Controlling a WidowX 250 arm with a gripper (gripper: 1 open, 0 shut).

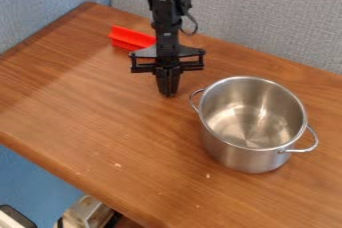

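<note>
My black gripper (167, 84) hangs over the middle of the wooden table, its fingers shut together and pointing down, with nothing visible between them. Behind it to the left lies a red object (131, 37), partly hidden by the arm. A steel pot (251, 132) with two side handles stands on the right, a little way from the gripper, looking empty.
The wooden table (94, 112) is clear at left and front. Grey walls stand behind and to the left. At the lower left, beyond the table edge, some metal hardware (87, 212) shows.
</note>
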